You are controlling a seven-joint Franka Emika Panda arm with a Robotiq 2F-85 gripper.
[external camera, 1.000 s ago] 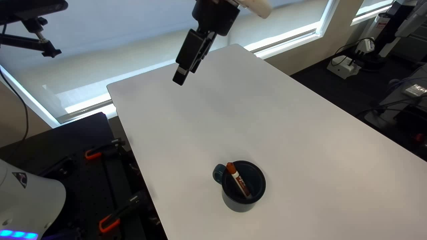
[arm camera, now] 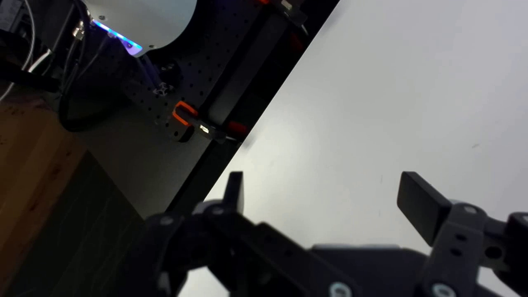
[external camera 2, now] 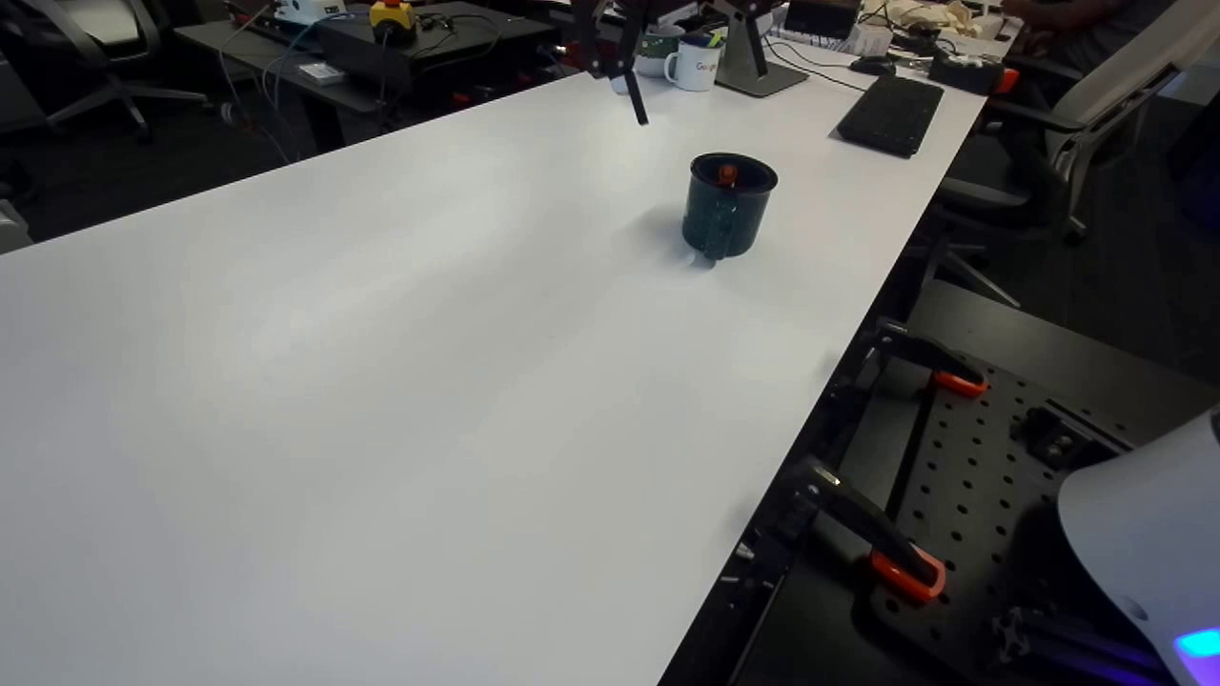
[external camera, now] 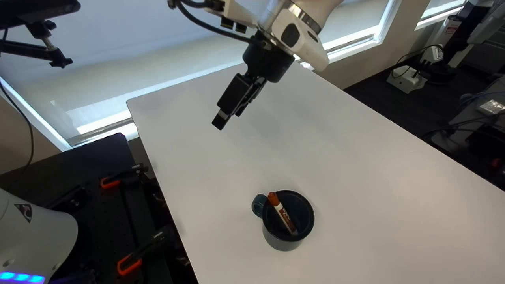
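Note:
A dark teal mug (external camera: 285, 240) stands upright on the white table, its handle (external camera: 258, 205) toward the table's left edge in exterior view 1. Inside it leans an orange-brown and white marker (external camera: 282, 213), cap end up at the rim. Exterior view 2 shows the same mug (external camera 2: 718, 223) with only the marker's cap (external camera 2: 727, 175) visible. My gripper (external camera: 229, 120) hangs over the table's far part, well apart from the mug. In the wrist view the gripper is open, its fingers wide apart over bare tabletop. Neither mug nor marker appears there.
Most of the white table (external camera: 378, 189) is bare. Along its edge sit black clamps with orange parts (external camera: 130, 264) near the robot base (external camera: 35, 227). White mugs (external camera 2: 694, 67), a monitor stand and a black keyboard (external camera 2: 892, 114) lie beyond the teal mug in exterior view 2.
The arm has come lower and a little to the right in exterior view 1, bringing the gripper nearer the mug. Mug and marker have stayed in place.

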